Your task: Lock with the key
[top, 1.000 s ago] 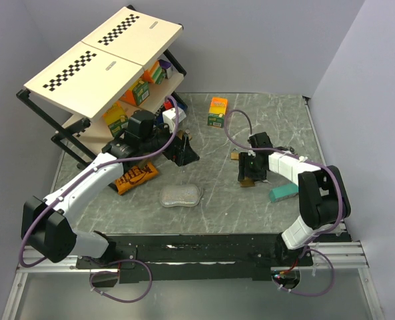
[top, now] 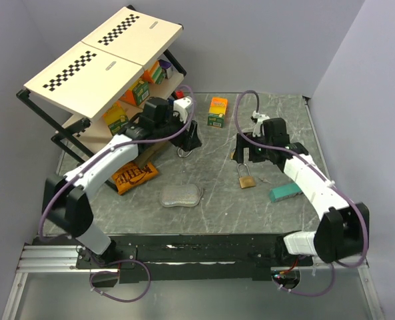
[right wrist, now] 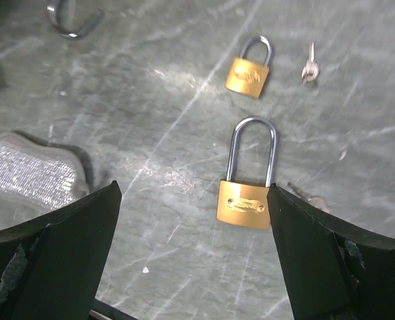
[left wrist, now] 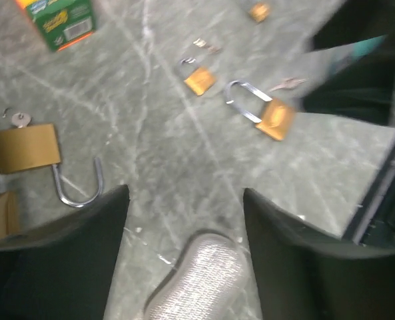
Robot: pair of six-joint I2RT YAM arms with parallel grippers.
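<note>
A brass padlock (right wrist: 244, 204) lies flat on the table, both legs of its shackle meeting the body. Its key (right wrist: 312, 199) is beside it, partly behind a finger. Farther back rests a smaller padlock (right wrist: 247, 78), with a small key (right wrist: 310, 71) to its right. My right gripper (top: 243, 153) is open above the medium padlock, nothing held. On the left lies a large padlock (left wrist: 26, 148) with its shackle (left wrist: 80, 200) swung open and a key (left wrist: 20, 119) at its far edge. My left gripper hovers near it, its fingers parted and empty.
A silver-grey case (top: 180, 195) lies in the front middle. An orange-green box (top: 217, 112) stands at the back, a teal block (top: 286, 192) at right. The shelf (top: 104, 60) and an orange packet (top: 134, 175) border the left arm. The middle is free.
My right gripper has opened and drawn up and back from the medium padlock, whose shackle now shows. The left arm has shifted a little to the right and back.
</note>
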